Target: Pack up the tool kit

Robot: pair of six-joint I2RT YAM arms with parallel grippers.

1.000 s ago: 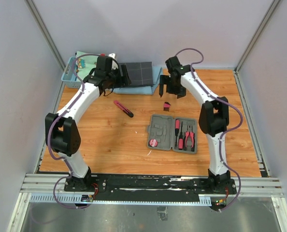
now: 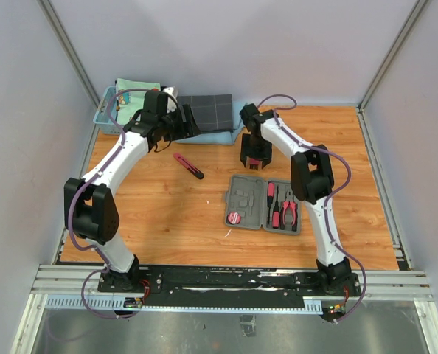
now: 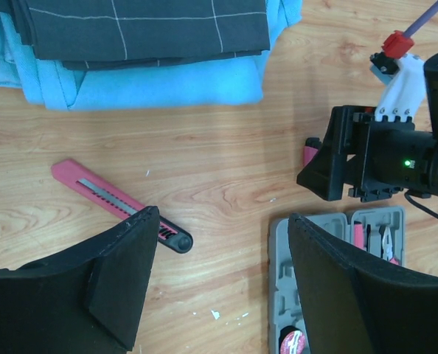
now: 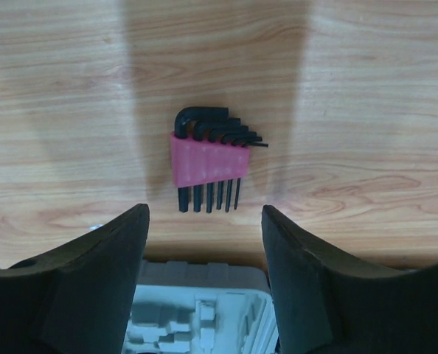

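Observation:
A grey tool case (image 2: 245, 226) lies open on the table; its right half holds pliers (image 2: 289, 212) and several red-and-black screwdrivers, its left half a round red tape measure (image 2: 234, 218) among empty recesses. Just behind the case lies a pink-holder hex key set (image 4: 209, 161). Above that set my right gripper is open, fingers on either side of it, nothing gripped. A red utility knife (image 3: 112, 195) lies left of the case. My left gripper hangs above the table near the knife, part open with nothing between its fingers.
Folded blue cloth (image 3: 167, 88) with a dark checked cloth (image 2: 206, 113) on top lies at the back. A blue basket (image 2: 105, 118) with cloth stands back left. The front left and right side of the table are clear.
My right gripper has moved left and forward, coming over the hex key set. The left arm has shifted slightly. Case, knife and hex keys lie as before.

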